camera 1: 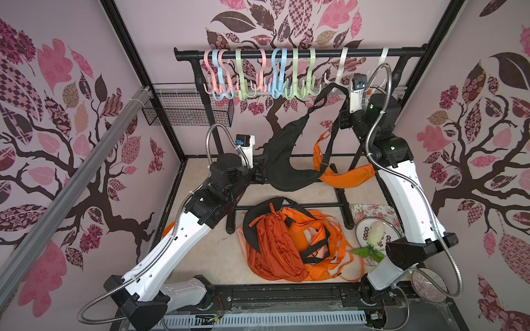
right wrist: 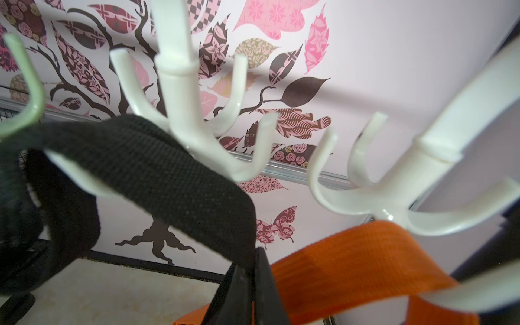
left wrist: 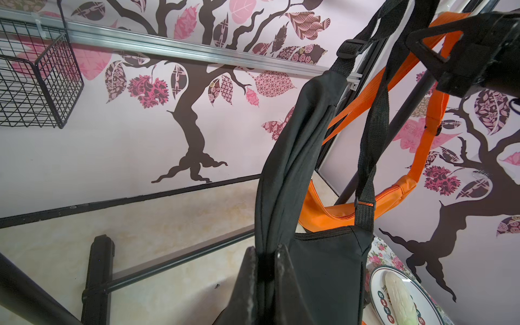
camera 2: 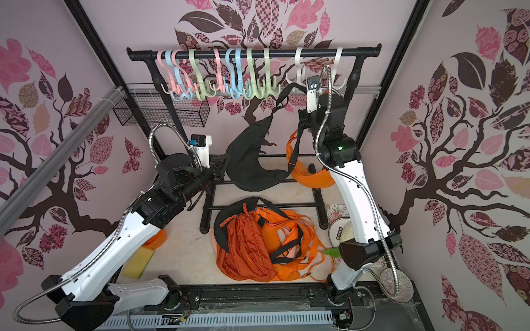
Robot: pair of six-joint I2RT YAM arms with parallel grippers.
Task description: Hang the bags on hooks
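The black bag (camera 1: 289,165) hangs stretched between my two grippers. My left gripper is shut on the gathered edge of its cloth. Up by the rack, my right gripper is shut, with the black strap (right wrist: 162,178) running into its fingertips. That strap lies across one front prong of the nearer white hook (right wrist: 181,103), and the prong's white shows below it. Whether the loop goes fully round the prong I cannot tell. In the top left view the right arm partly covers the white hooks.
An orange bag (camera 1: 347,176) hangs by its strap from the second white hook (right wrist: 400,184), close to my right gripper. Coloured hooks (camera 1: 276,74) fill the rail's left side. Below lies a pile of orange bags (camera 1: 281,248); a plate (camera 1: 361,231) stands right.
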